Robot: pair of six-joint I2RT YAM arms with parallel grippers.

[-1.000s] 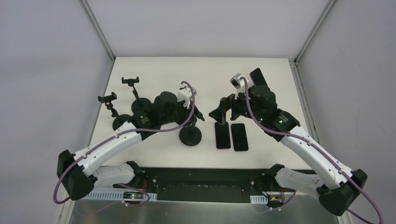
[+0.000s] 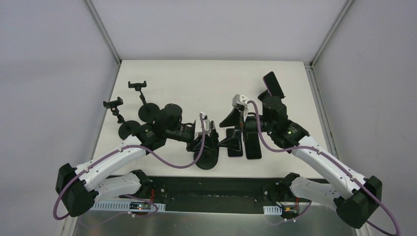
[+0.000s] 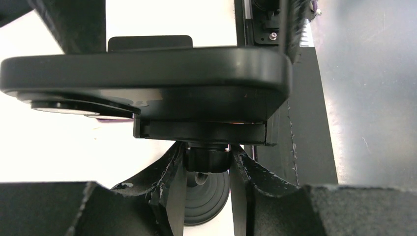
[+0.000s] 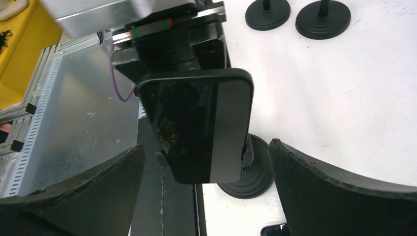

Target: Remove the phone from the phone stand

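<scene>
A black phone (image 4: 206, 123) stands upright in its holder on a phone stand with a round base (image 4: 246, 187), near the table's front middle. In the left wrist view its edge (image 3: 147, 73) crosses the top, above the holder (image 3: 196, 130). My left gripper is around the stand's neck below the holder, fingers close against the joint; how tightly is hard to tell. My right gripper is open, its two fingers either side of the phone's lower part in view, facing the screen from a short way off.
Two phones lie flat (image 2: 234, 152) (image 2: 253, 152) right of the stand. Two empty stands (image 2: 129, 129) (image 2: 148, 112) are at the back left, another stand with a phone (image 2: 273, 83) at the back right. The table's front edge is close below.
Over the last second my left gripper and the stand moved toward the front edge and slightly right.
</scene>
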